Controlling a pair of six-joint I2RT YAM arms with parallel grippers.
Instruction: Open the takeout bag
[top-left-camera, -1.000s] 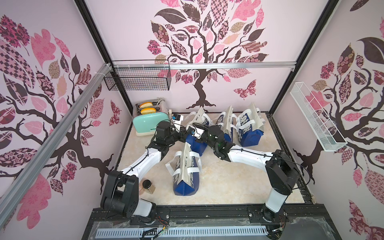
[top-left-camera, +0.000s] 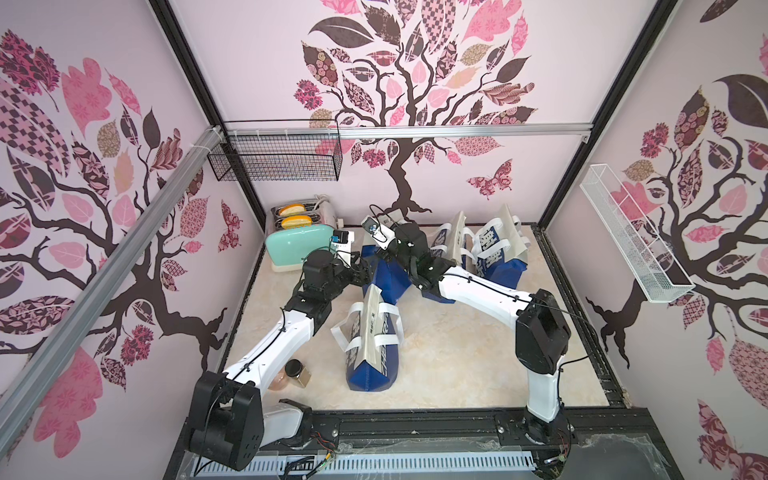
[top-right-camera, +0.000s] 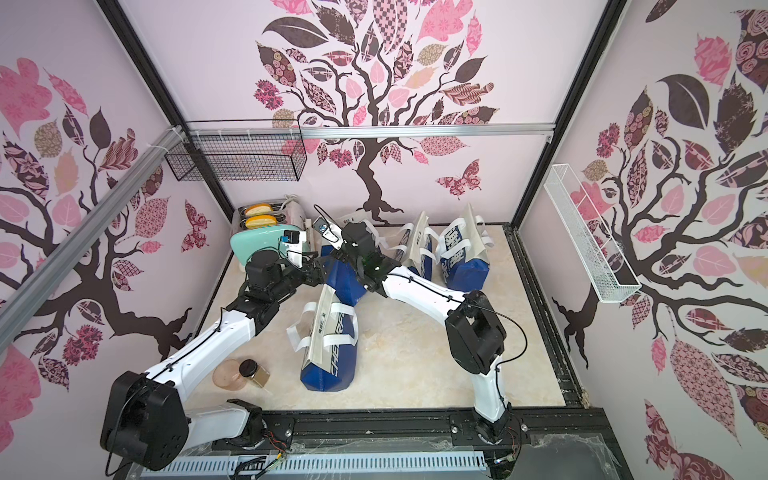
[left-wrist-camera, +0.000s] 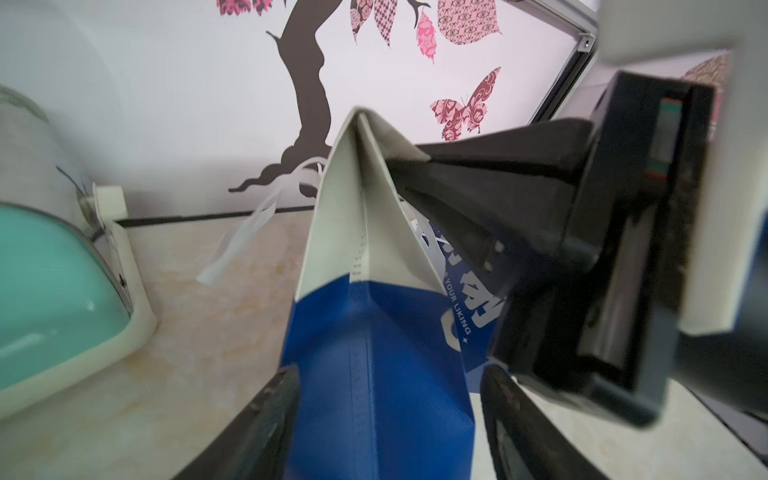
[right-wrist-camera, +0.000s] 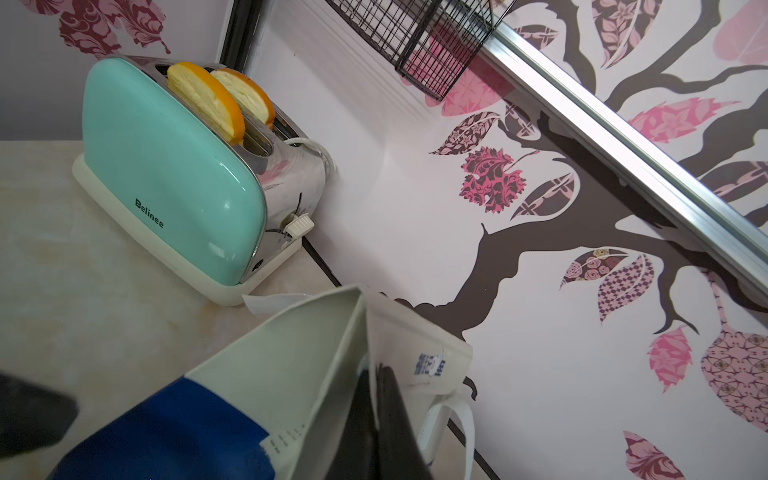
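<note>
The blue takeout bag with a cream top (left-wrist-camera: 368, 360) stands upright at the back of the table, its upper edges meeting in a peak in the left wrist view. From the right, my right gripper is shut on the bag's upper edge; in the right wrist view the thin cream rim runs between its fingertips. My left gripper is open, its two fingers (left-wrist-camera: 260, 424) spread either side of the bag's blue end panel. Whether they touch it cannot be told. Both arms partly hide this bag in the top views.
Another blue bag (top-left-camera: 373, 344) stands in front, with more bags (top-left-camera: 500, 252) at the back right. A mint toaster (right-wrist-camera: 176, 176) is left of the held bag. A small jar (top-left-camera: 297, 373) stands front left. The table's front right is clear.
My right gripper has moved left and back, turning as it went. The bag at the back has shifted left. My left arm has moved slightly left.
</note>
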